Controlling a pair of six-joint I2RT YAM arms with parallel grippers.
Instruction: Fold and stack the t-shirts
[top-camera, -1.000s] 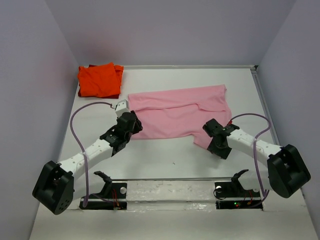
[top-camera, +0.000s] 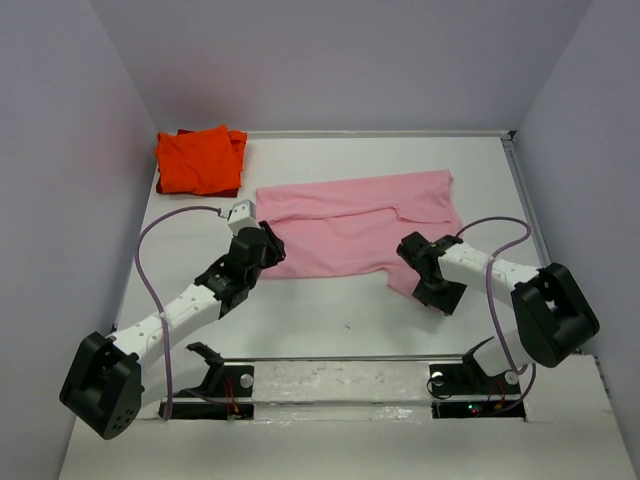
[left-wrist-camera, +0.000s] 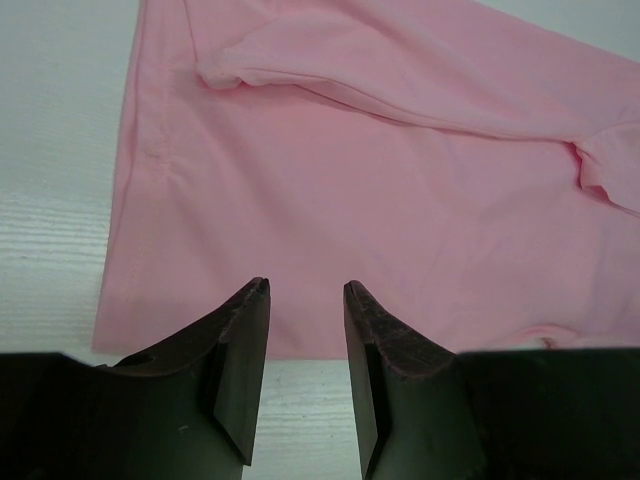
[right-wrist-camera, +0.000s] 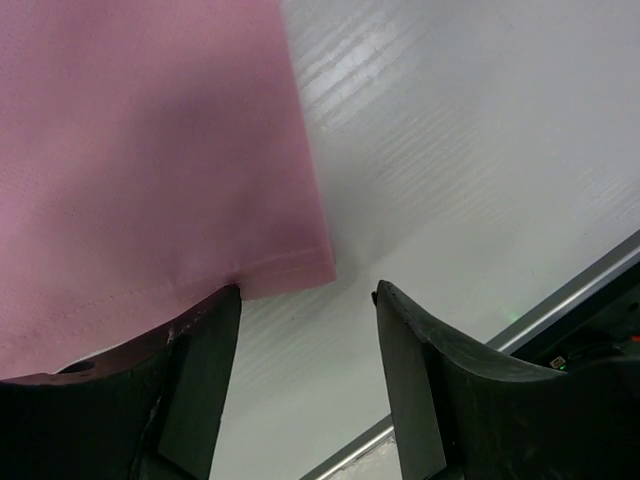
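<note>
A pink t-shirt (top-camera: 330, 240) lies spread on the white table (top-camera: 330, 320), its upper part folded over in a long band and a lower-right section reaching toward the near edge. A stack of red folded cloth (top-camera: 200, 160) sits at the back left. My left gripper hangs open over the shirt's left lower portion, nothing between its fingers. My right gripper is open low at the shirt's near-right corner, whose fabric (right-wrist-camera: 200, 200) reaches the left fingertip; the space between the fingers holds no visible grip on it.
Grey walls bound the table on the back and sides, with a metal rail (right-wrist-camera: 585, 285) along the near edge. The table is clear in the front middle and along the left front, apart from the arms.
My right arm has shifted leftward and turned slightly at its base over the last second. My left arm moved slightly. The shirt looks unchanged.
</note>
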